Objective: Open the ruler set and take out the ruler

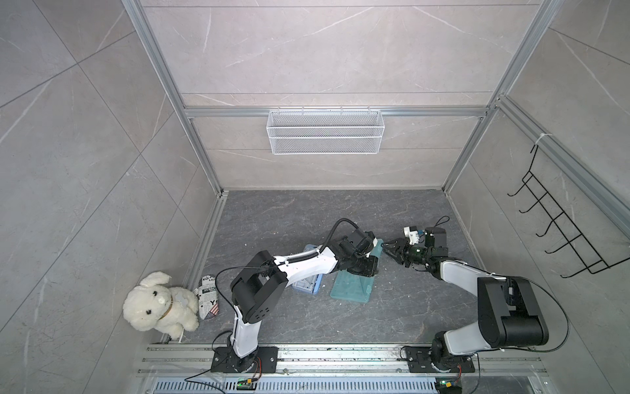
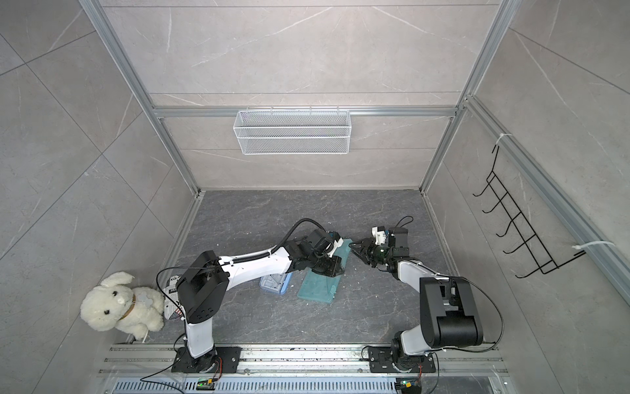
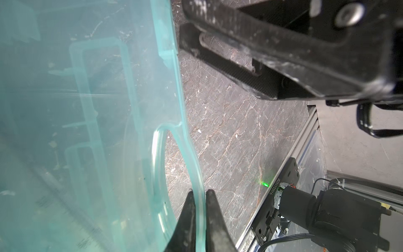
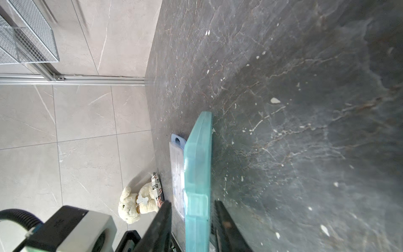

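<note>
A flat translucent teal case [image 1: 352, 287] is the ruler set, partly covered by the left arm in both top views. In the left wrist view its clear body fills the left side, with faint ruler-like markings [image 3: 73, 216] showing through. My left gripper is shut on the case's curved handle rim. My right gripper is open, its fingers [image 4: 162, 222] on either side of the case's narrow edge [image 4: 197, 176], with gaps beside it. They do not touch it. The case appears closed.
A blue-rimmed clear box [image 4: 178, 176] lies left of the case, partly under the left arm. A white plush toy [image 1: 157, 305] and a printed pouch [image 1: 208, 298] sit at the left. The floor [image 1: 420, 308] between the arms is free in front of the case.
</note>
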